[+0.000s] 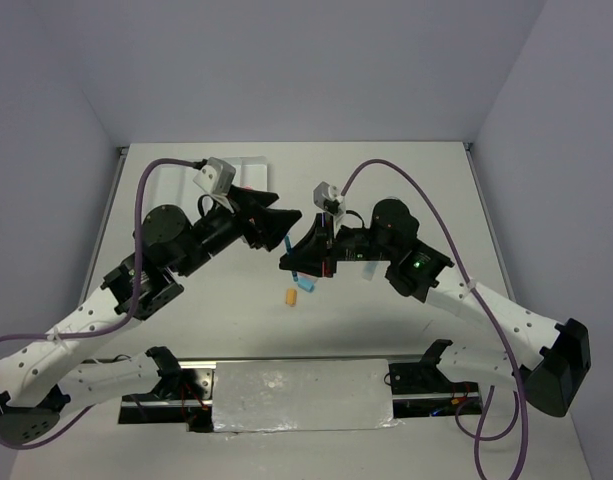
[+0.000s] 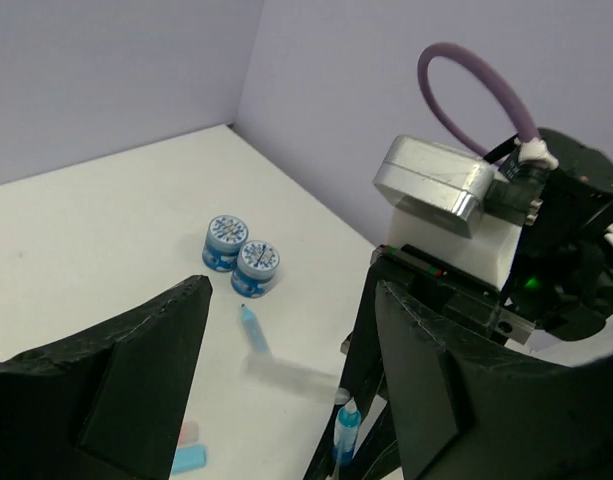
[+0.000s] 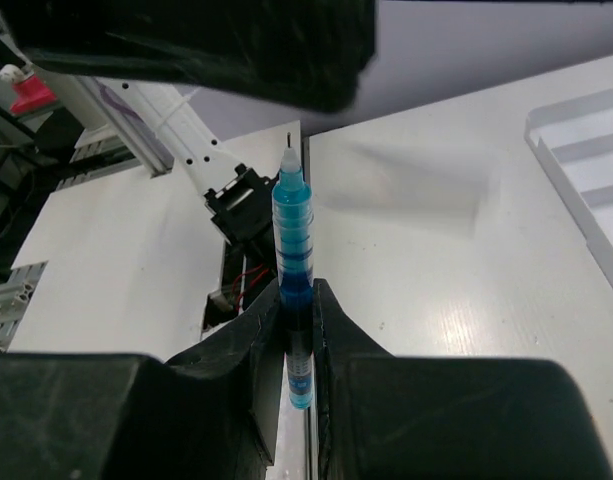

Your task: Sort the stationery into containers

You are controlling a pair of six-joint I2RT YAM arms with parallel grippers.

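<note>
A blue pen stands between the fingers of my right gripper, which is shut on it; the pen sticks out past both sides of the fingers. In the top view, the pen shows beside my right gripper near mid-table, raised above the surface. Just up and left of it is my left gripper, open. The left wrist view shows its fingers spread, nothing held between them, and the pen beyond them low down. A dark left finger crosses the top of the right wrist view.
A white compartment tray lies at the back left, partly behind the left arm. On the table are a blue eraser, an orange piece, a light blue item and two tins. The front of the table is clear.
</note>
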